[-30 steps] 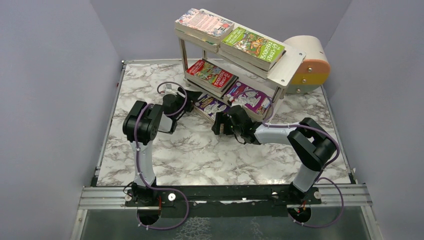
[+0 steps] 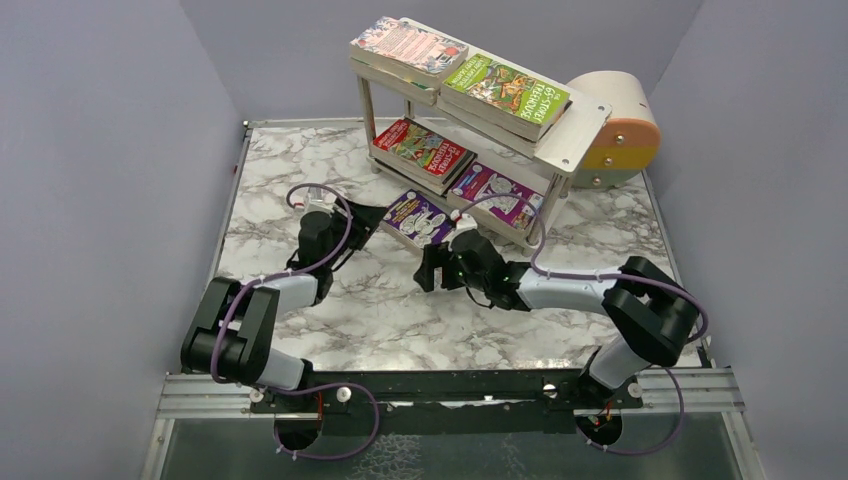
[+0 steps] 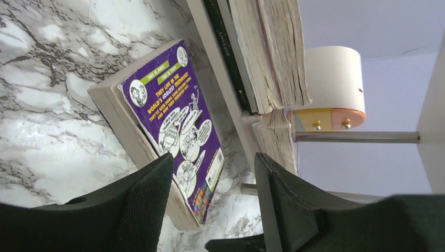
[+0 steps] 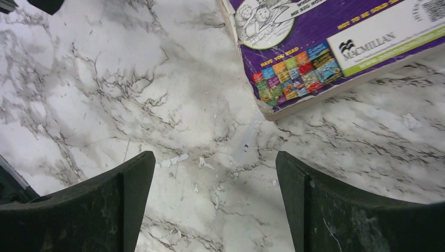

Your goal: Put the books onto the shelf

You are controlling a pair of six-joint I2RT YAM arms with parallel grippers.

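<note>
A purple book (image 2: pixel 412 215) (image 3: pixel 178 126) (image 4: pixel 336 37) lies on the marble table in front of the shelf's lower tier. Left of it, my left gripper (image 2: pixel 372 220) is open; in its wrist view the book shows beyond the fingers. My right gripper (image 2: pixel 432 272) stands open just off the book's near corner, only marble between its fingers. Stacks of books fill the shelf: pink (image 2: pixel 405 40) and green (image 2: pixel 505 90) covers on top, red (image 2: pixel 420 145) and purple (image 2: pixel 485 185) below.
A rounded box with coloured drawers (image 2: pixel 615 135) stands behind the shelf's right end. The marble table (image 2: pixel 280 160) is clear at the left and along the front.
My left gripper has drawn back left and toward the front, away from the book. My right gripper has also pulled a little toward the front, off the book's corner.
</note>
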